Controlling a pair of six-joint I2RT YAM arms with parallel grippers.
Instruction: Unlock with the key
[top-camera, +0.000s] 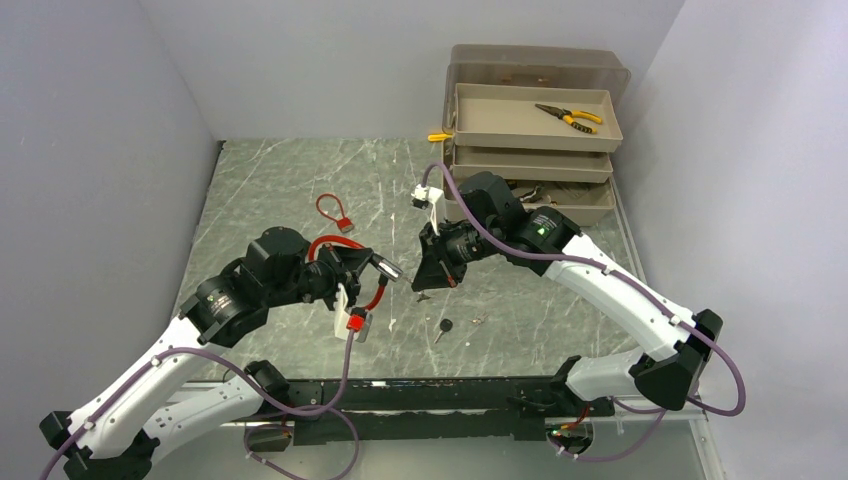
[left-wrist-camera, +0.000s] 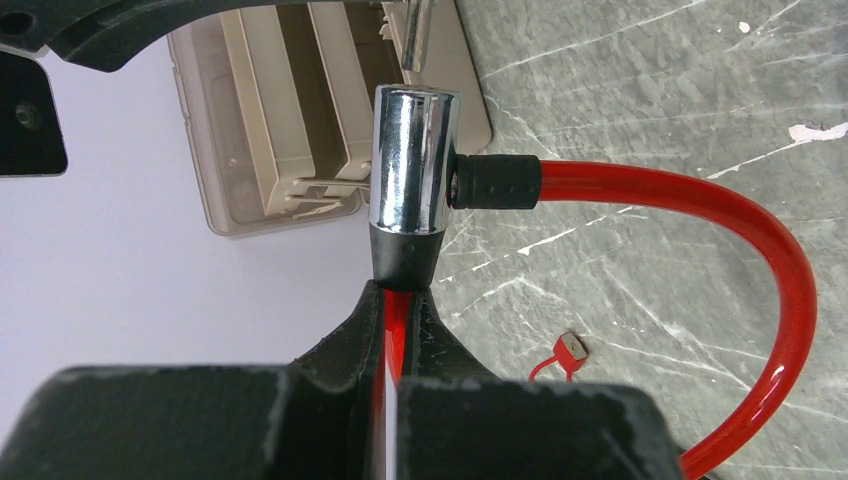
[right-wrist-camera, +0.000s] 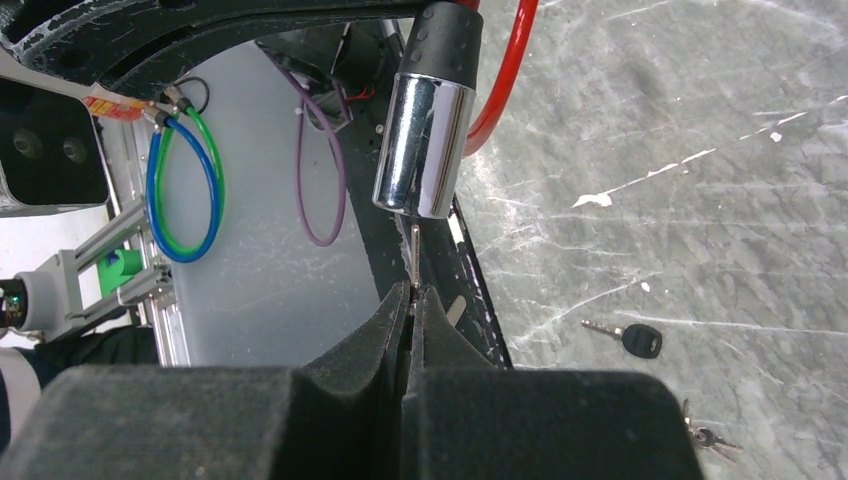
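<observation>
A red cable lock with a chrome cylinder (left-wrist-camera: 415, 150) is held up in my left gripper, shut on it just below the cylinder's black end. Its red loop (left-wrist-camera: 770, 250) curves away. My right gripper is shut on a thin key (right-wrist-camera: 416, 250), which points at the end of the chrome cylinder (right-wrist-camera: 425, 145), a small gap apart in the right wrist view. Both grippers face each other above the middle of the table in the top view.
Loose keys (right-wrist-camera: 640, 340) lie on the marble table (top-camera: 250, 180) below the grippers. A smaller red lock (top-camera: 345, 224) lies behind the left gripper. A tiered toolbox (top-camera: 530, 160) with pliers (top-camera: 567, 117) stands at the back right.
</observation>
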